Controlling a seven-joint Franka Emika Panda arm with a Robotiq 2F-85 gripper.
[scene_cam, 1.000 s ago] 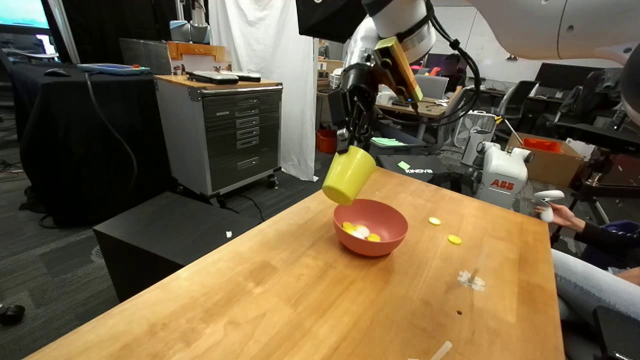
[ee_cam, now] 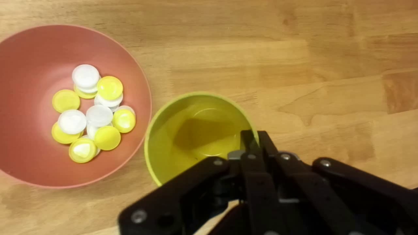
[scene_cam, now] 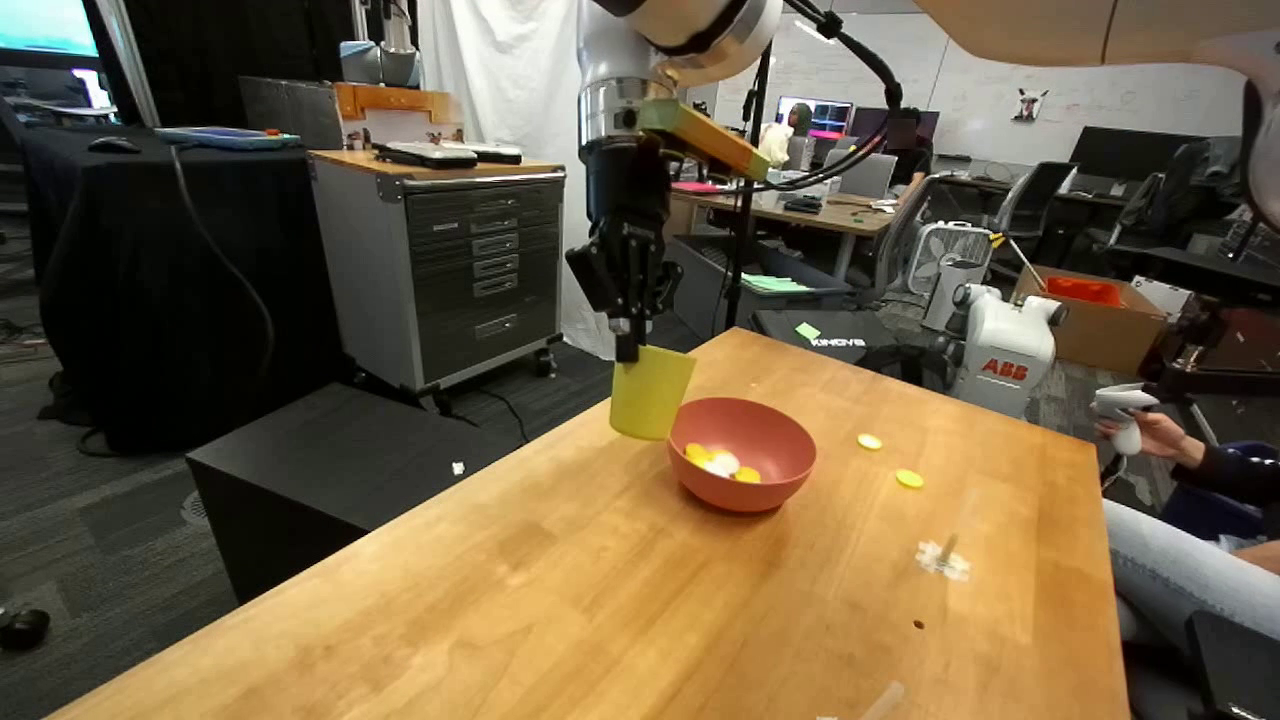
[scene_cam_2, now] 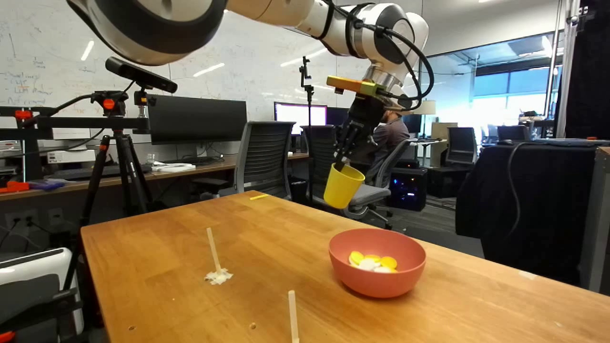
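Observation:
My gripper is shut on the rim of a yellow cup, one finger inside the wall and the other outside. The cup hangs above the table, slightly tilted, its mouth facing up. Looking down into the cup from the wrist, I see no discs inside. Close beside it, a red bowl stands on the table, holding several yellow discs and white discs.
Two yellow discs lie loose on the wooden table, right of the bowl. A thin stick stands taped upright, with another stick near it. The table's front part is clear.
The cup has swung from a strong tilt to nearly upright and sits lower and further left in exterior view 1. Bowl and loose discs have stayed put.

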